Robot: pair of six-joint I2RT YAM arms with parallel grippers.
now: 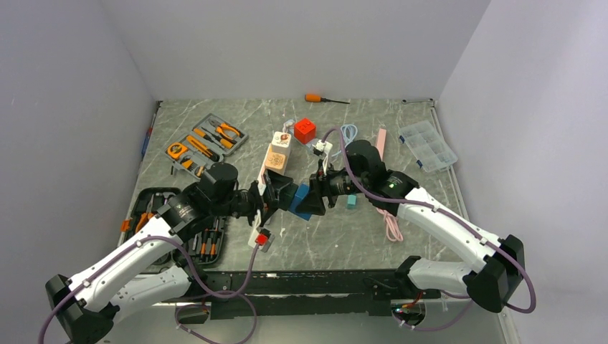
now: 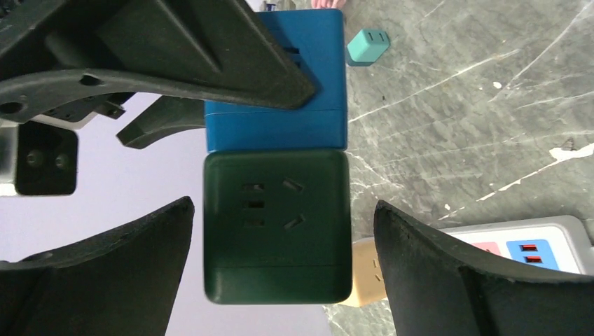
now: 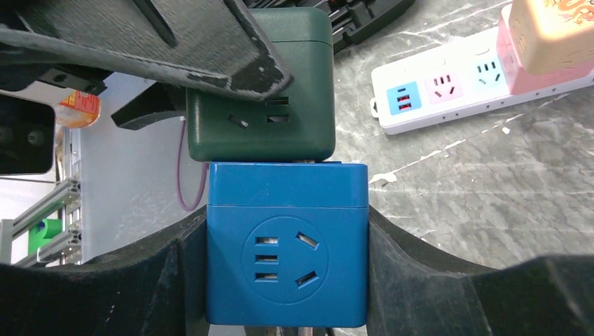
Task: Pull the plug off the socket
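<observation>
A dark green cube socket (image 2: pixel 277 231) and a blue cube socket (image 3: pixel 287 245) are joined face to face in mid-air at the centre of the top view. My right gripper is shut on the blue cube. My left gripper is open, with its fingers either side of the green cube and a gap showing at both sides. Prongs between the two cubes are only faintly visible in the right wrist view.
A white power strip (image 3: pixel 399 115) with cube adapters lies behind the grippers. Tool cases (image 1: pixel 208 140) fill the left, a clear organizer (image 1: pixel 430 147) sits at the right, and a small teal cube (image 1: pixel 351 201) lies on the marble surface.
</observation>
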